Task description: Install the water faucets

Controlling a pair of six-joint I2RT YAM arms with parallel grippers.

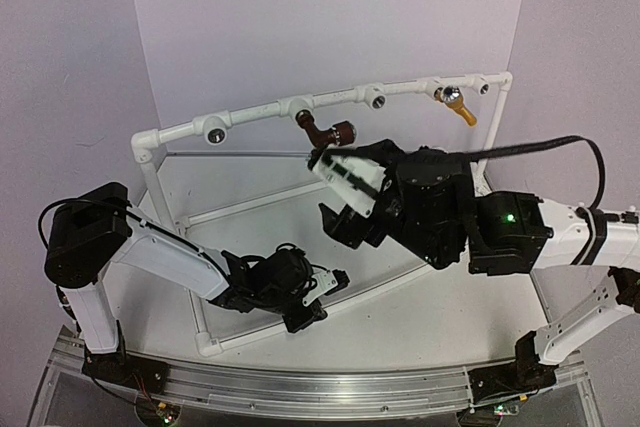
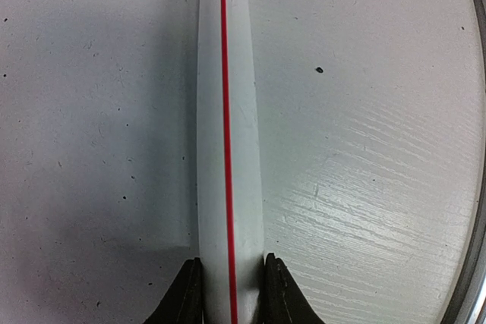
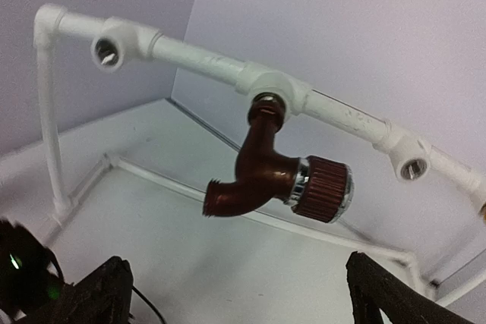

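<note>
A brown faucet (image 1: 318, 131) sits in a tee of the upper white pipe (image 1: 257, 113), and in the right wrist view its ribbed brown handle (image 3: 323, 190) points right and its spout down to the left. My right gripper is open, its fingers spread wide below the faucet, with nothing between them and apart from it. A yellow faucet (image 1: 459, 106) is set in another tee farther right. My left gripper is shut around the frame's lower white pipe (image 2: 230, 149), which carries a red line.
Bare tee openings show at the pipe's left (image 1: 215, 130), between the two faucets (image 1: 375, 97), and near the right end (image 1: 482, 85). A metal rail (image 1: 310, 387) runs along the front edge. The panel inside the frame looks clear.
</note>
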